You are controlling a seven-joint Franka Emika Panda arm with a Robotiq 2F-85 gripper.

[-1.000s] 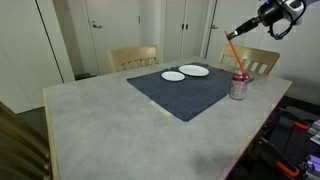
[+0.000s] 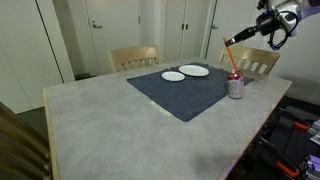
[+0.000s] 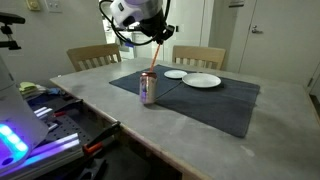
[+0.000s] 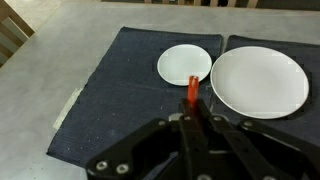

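A thin orange-red stick, like a straw (image 2: 232,60), slants down from my gripper (image 2: 228,43), which is shut on its upper end. Its lower end meets the top of a printed can (image 2: 236,88) on the table's near right part; how far it reaches inside cannot be made out. Exterior view 2 has the same straw (image 3: 156,58) leaning over the can (image 3: 148,90), below the gripper (image 3: 164,40). In the wrist view only a short red end of the straw (image 4: 193,90) shows between the dark fingers; the can is out of sight there.
A dark cloth (image 2: 185,97) covers part of the table, bearing a small white plate (image 4: 184,64) and a larger one (image 4: 260,82). Chairs (image 2: 134,57) stand behind the table. Its left side (image 2: 95,120) is bare.
My gripper has come down slightly with the straw, and less of the straw shows above the can. The plates and cloth have stayed put.
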